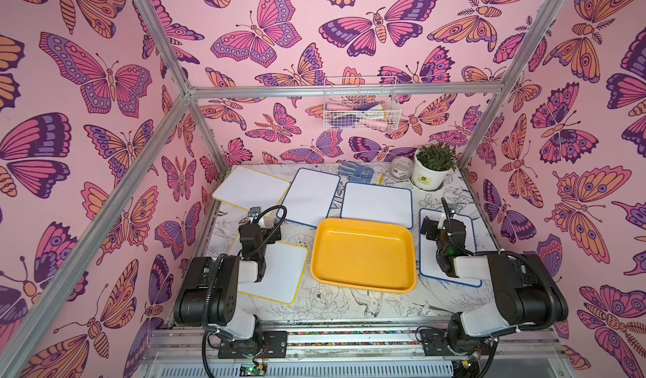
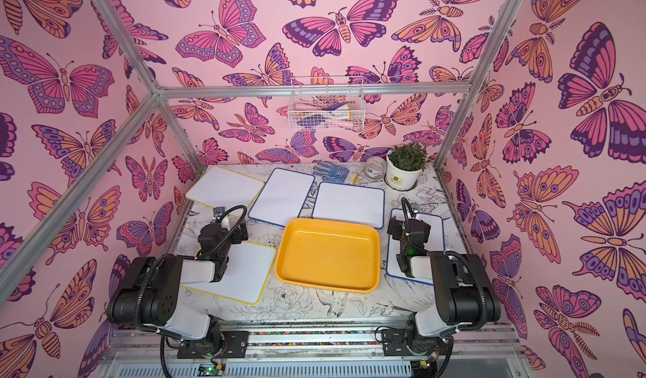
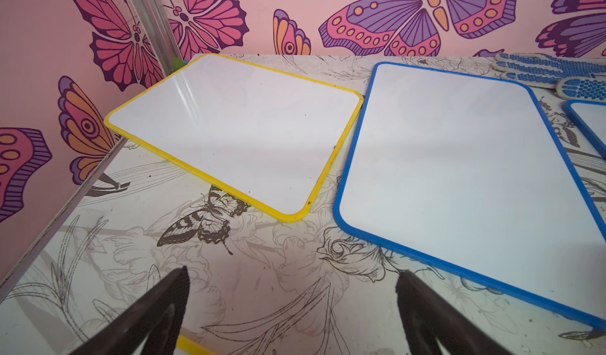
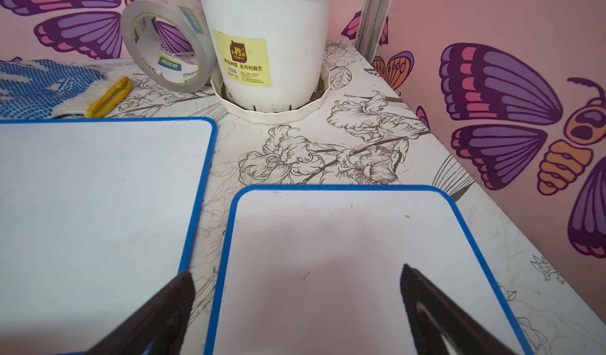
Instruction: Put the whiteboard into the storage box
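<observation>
An empty yellow-orange storage box point(image 1: 363, 253) stands at the middle front of the table. Several whiteboards lie flat around it. One yellow-edged whiteboard point(image 3: 240, 127) is at the back left, and another yellow-edged whiteboard point(image 2: 245, 270) lies beneath the left arm. Blue-edged are the back-middle whiteboard point(image 3: 454, 159), the whiteboard behind the box point(image 1: 377, 203) and the right-hand whiteboard point(image 4: 334, 254). My left gripper hovers open above the front-left board's area, nothing between its fingers. Over the right-hand whiteboard, my right gripper is open and empty too.
Along the back lie a blue-white glove point(image 1: 356, 172), a tape roll point(image 4: 167, 42) and a white plant pot point(image 4: 268, 45). A wire basket point(image 1: 361, 112) hangs on the rear wall. Bare table shows in front of the box.
</observation>
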